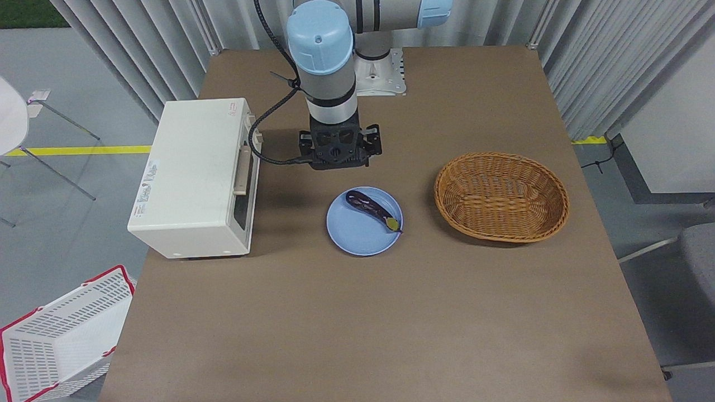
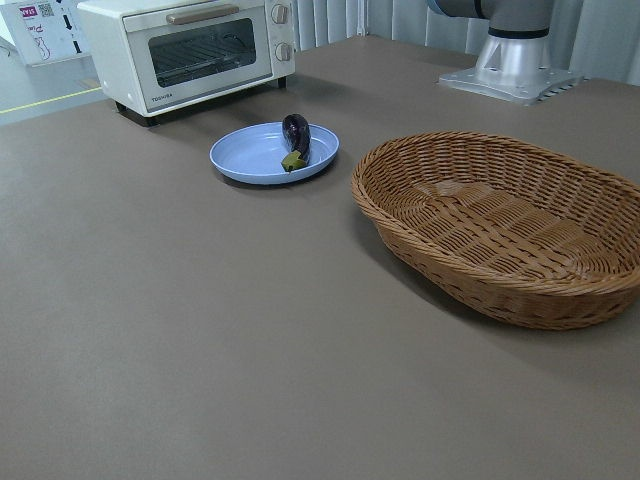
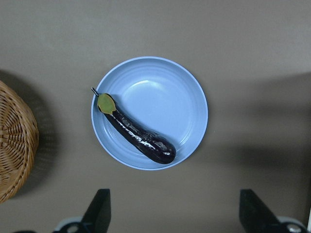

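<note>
A dark purple eggplant (image 3: 136,133) with a green cap lies on a light blue plate (image 3: 170,97), also seen in the front view as the plate (image 1: 355,238) holding the eggplant (image 1: 365,204). My gripper is raised above the table, behind the plate in the front view; in the wrist view its two fingers stand wide apart at the bottom edge, open, with nothing between them.
A wicker basket (image 1: 503,197) stands right of the plate in the front view. A white toaster oven (image 1: 184,171) stands to the left, beside the arm. The front of the table (image 1: 382,321) is clear.
</note>
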